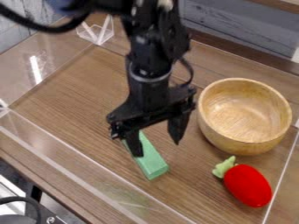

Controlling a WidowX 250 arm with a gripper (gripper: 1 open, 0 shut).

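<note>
My dark gripper (149,129) stands open over the wooden table, one finger by the upper end of a green rectangular block (149,162), the other reaching right toward the rim of a tan bowl (243,118). The block lies at the lower middle, its top end partly hidden by the gripper. The arm is blurred.
A red vegetable with a pale green top (246,184) lies at the lower right, in front of the bowl. A clear plastic object (96,26) is at the back left. The left part of the table is otherwise clear.
</note>
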